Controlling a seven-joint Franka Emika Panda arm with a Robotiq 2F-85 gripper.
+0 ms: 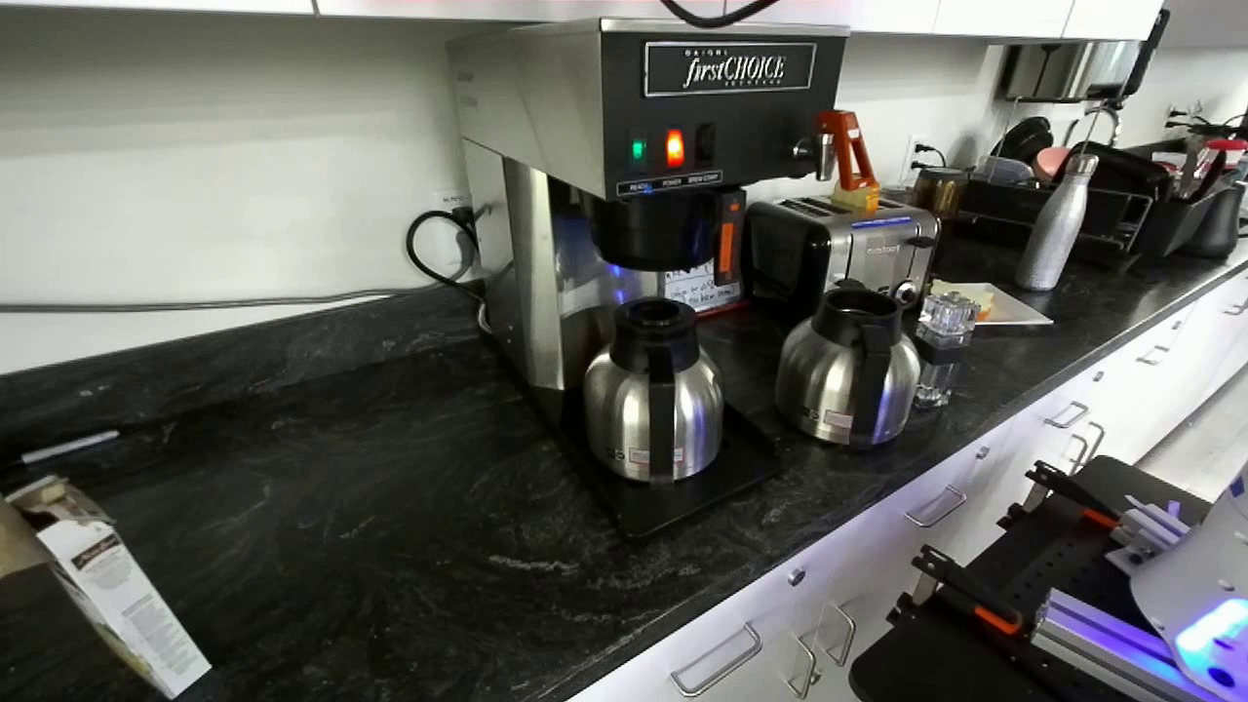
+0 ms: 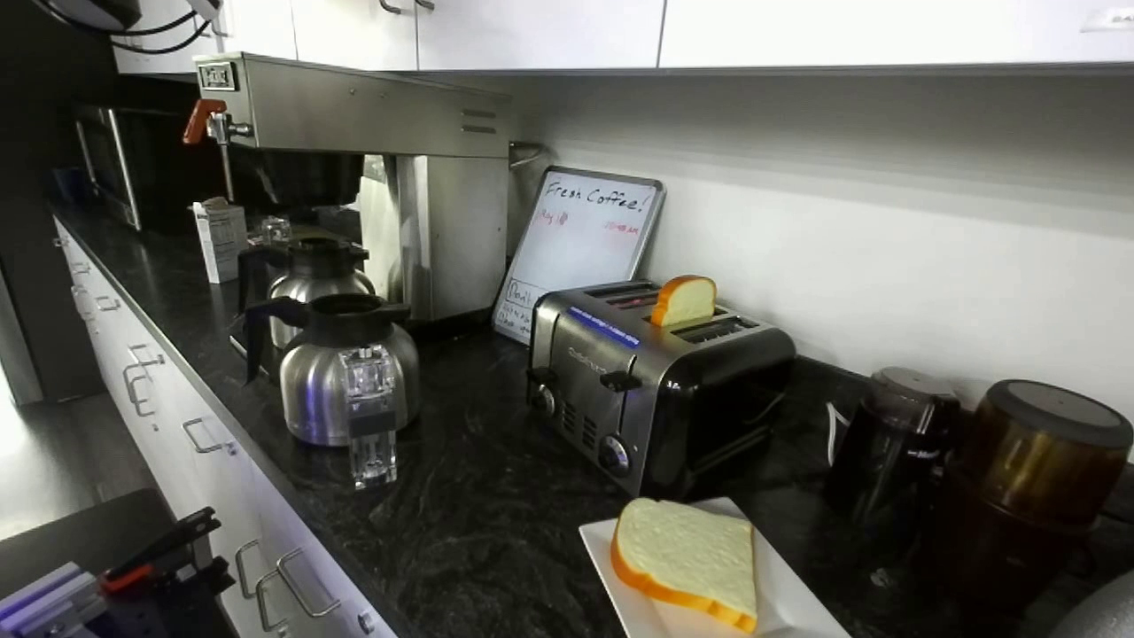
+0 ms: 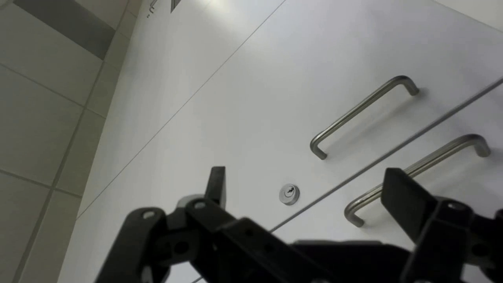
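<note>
My gripper is open in the wrist view, nothing between its fingers. It faces white cabinet fronts with a round lock (image 3: 289, 194) and two metal handles (image 3: 363, 113); contact cannot be made out. A silver-black coffee maker (image 1: 532, 105) has one steel carafe (image 1: 696, 404) on its base, and a second carafe (image 1: 807, 380) stands to the right. Behind that is a toaster (image 2: 723, 393) with a bread slice (image 2: 686, 301) poking from a slot. Another slice (image 2: 686, 558) lies on a white plate (image 2: 781, 595).
A clear-and-dark grinder (image 2: 373, 420) stands close beside the second carafe. The whiteboard (image 2: 579, 239) leans by the wall. A carton (image 1: 123, 597) and a pen (image 1: 70, 446) lie left, with bare counter (image 1: 386, 526) between carton and coffee maker. A steel bottle (image 1: 1059, 228) stands right.
</note>
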